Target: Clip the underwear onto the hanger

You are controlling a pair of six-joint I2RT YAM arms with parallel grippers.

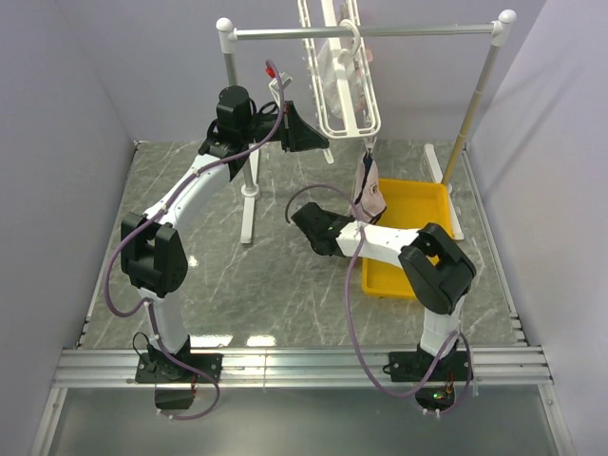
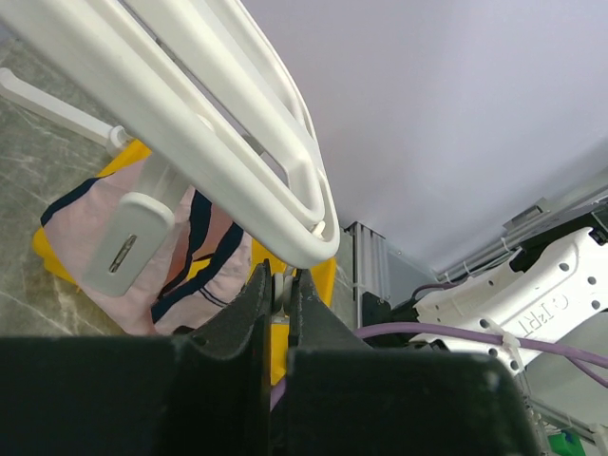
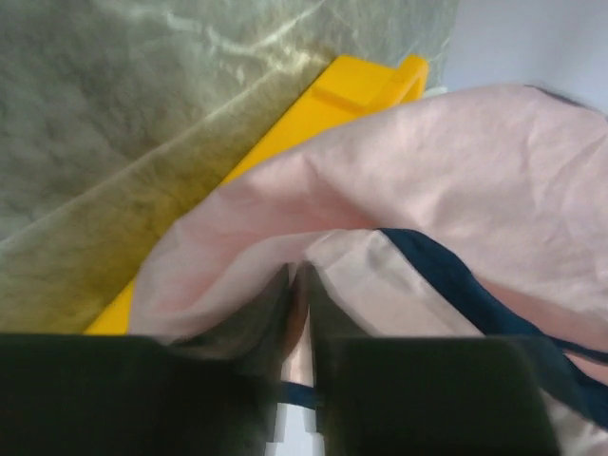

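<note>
White hangers hang from the rail in the top view. My left gripper is shut on a hanger clip just under the hanger's rounded end. Pale pink underwear with navy bands hangs below the hangers, over the yellow bin. My right gripper is at the underwear, blurred in its wrist view with pink fabric around the fingertips; whether it holds fabric is unclear. In the left wrist view the underwear sits beneath the hangers.
The yellow bin lies on the marble floor at right. A metal rack spans overhead, with feet either side. The floor at centre-left is clear; walls enclose the area.
</note>
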